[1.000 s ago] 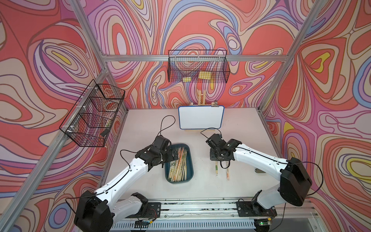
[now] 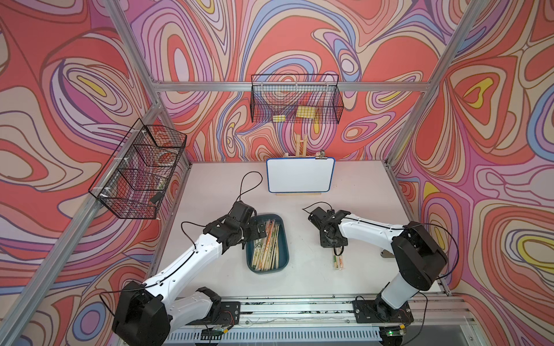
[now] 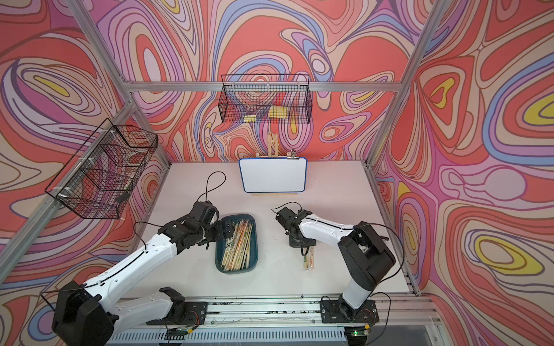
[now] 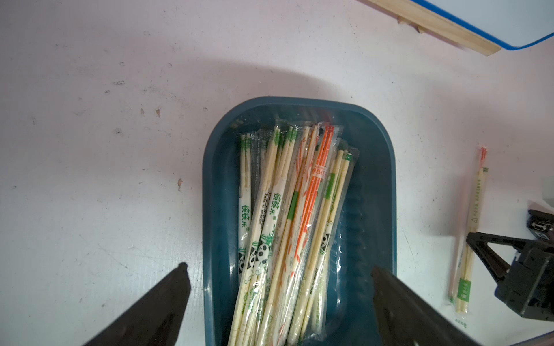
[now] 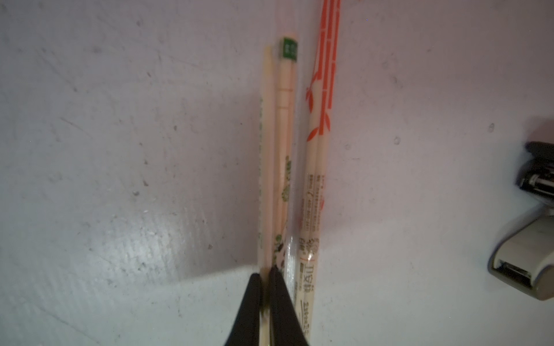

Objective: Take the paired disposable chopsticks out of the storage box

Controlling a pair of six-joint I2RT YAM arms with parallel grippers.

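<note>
The dark teal storage box [image 2: 282, 262] holds several wrapped chopstick pairs [image 4: 288, 230], some marked green and some orange. Above the box, my left gripper is open, its fingers spread wide with nothing gripped. To the right of the box, my right gripper is shut on a green-banded chopstick pair [image 5: 284, 115] in clear wrapping. That pair is very low and lies closely alongside an orange-marked pair [image 5: 318, 127] on the table. In the top views the right gripper covers the far part of both pairs.
A whiteboard [image 2: 300, 175] on a small wooden easel stands at the back. A grey object [image 5: 526, 253] lies right of the right gripper. White tabletop [image 2: 303, 230] is clear between box and right gripper.
My right gripper has shifted slightly right and toward the front with the green-banded pair, closing the gap to the orange-marked pair. The left arm and the box have stayed put.
</note>
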